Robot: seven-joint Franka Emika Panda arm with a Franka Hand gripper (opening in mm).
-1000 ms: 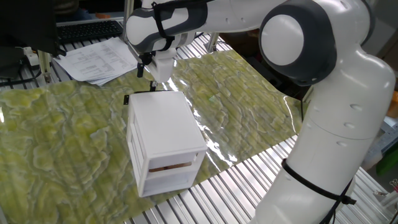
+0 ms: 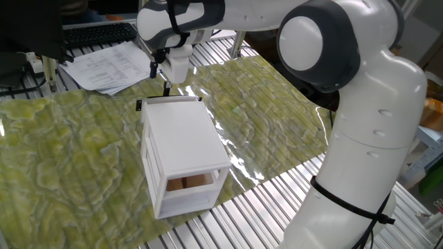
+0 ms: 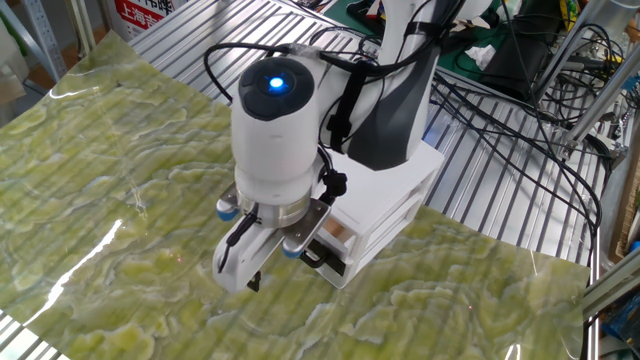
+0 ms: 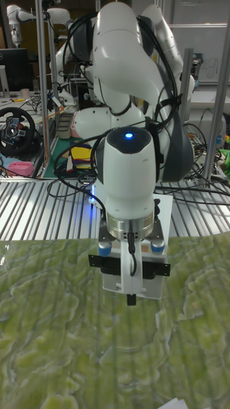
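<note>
A white box-like cabinet with open sides stands on the green marbled sheet. Brown shows inside its near-end opening. At the far end in exterior view 1, a dark bar runs across the cabinet, its ends sticking out past the sides. My gripper points down at this end, its white body in front of the bar. In exterior view 2 the gripper hangs beside the cabinet's open end. Whether its fingers are apart or closed, and whether they touch the bar, cannot be made out.
Papers and a keyboard lie behind the sheet in exterior view 1. The ribbed metal table shows beyond the sheet's edge. The green sheet is clear on both sides of the cabinet.
My gripper and the dark bar have moved slightly away from the cabinet's far end. More brown shows through the near-end opening. The cabinet body has stayed in place.
</note>
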